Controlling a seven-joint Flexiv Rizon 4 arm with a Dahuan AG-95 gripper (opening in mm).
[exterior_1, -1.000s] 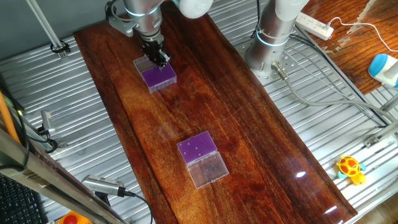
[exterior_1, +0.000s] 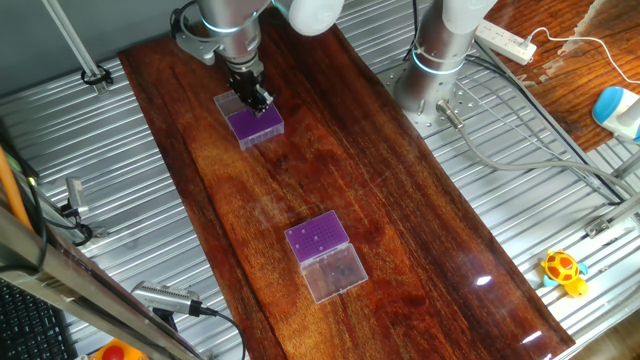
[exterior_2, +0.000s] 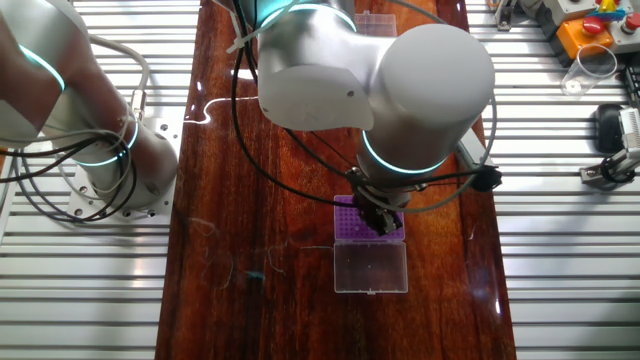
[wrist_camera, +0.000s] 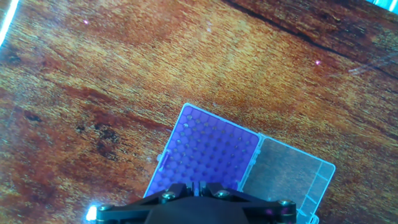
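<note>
A purple tube rack box, its clear lid swung back, sits near the far end of the wooden table. My black gripper points down over it, close to the hinge side. In the wrist view the purple grid of holes fills the lower middle, with the open lid to its right. There the fingertips of the gripper stand very close together over the rack's near part. Whether anything thin is between them cannot be made out. The second exterior view shows the same rack partly covered by the arm.
A second purple rack with a few pale tubes lies with its clear lid open, nearer the exterior camera. Bare wooden table separates the two boxes. The robot base stands beside the right edge.
My gripper has shifted very slightly over the far rack. Both boxes and their lids stay where they were.
</note>
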